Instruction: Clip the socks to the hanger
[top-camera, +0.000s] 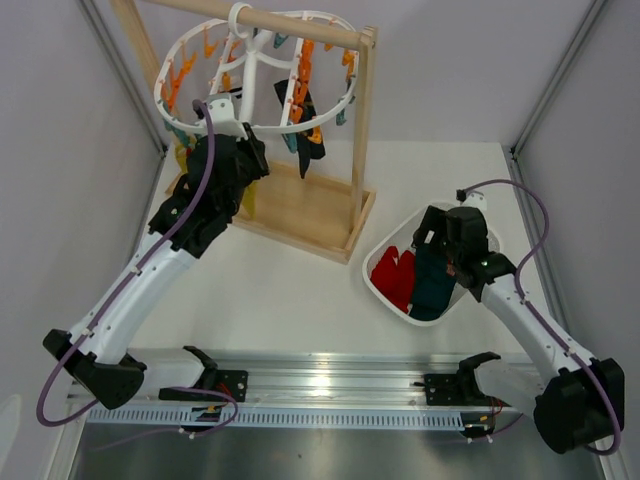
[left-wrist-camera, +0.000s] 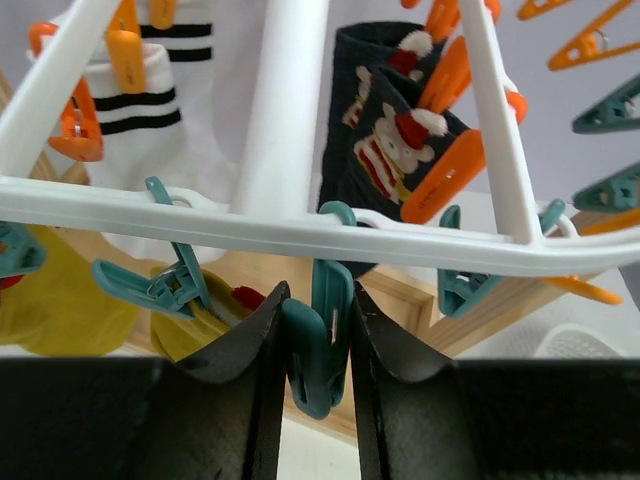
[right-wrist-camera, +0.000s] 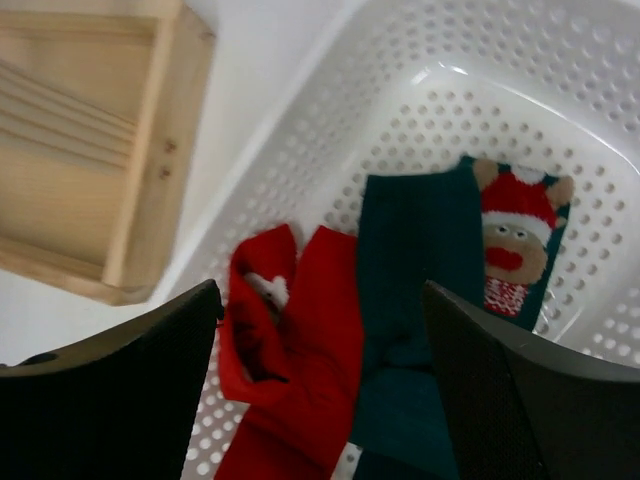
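My left gripper (top-camera: 240, 160) is up at the near rim of the white hanger (top-camera: 255, 60); in the left wrist view a teal clip (left-wrist-camera: 315, 360) sits between its fingers, but whether they are shut on it is unclear. Striped (left-wrist-camera: 150, 130), dark (left-wrist-camera: 385, 150) and yellow (left-wrist-camera: 75, 310) socks hang from the hanger. My right gripper (top-camera: 445, 235) is open over the white basket (top-camera: 376, 250), above red socks (right-wrist-camera: 310, 360) and dark teal socks (right-wrist-camera: 410, 260), nothing visible between its fingers.
A wooden stand (top-camera: 358, 130) with a tray-like base (top-camera: 300, 215) holds the hanger, left of the basket. The white table is clear at the front middle.
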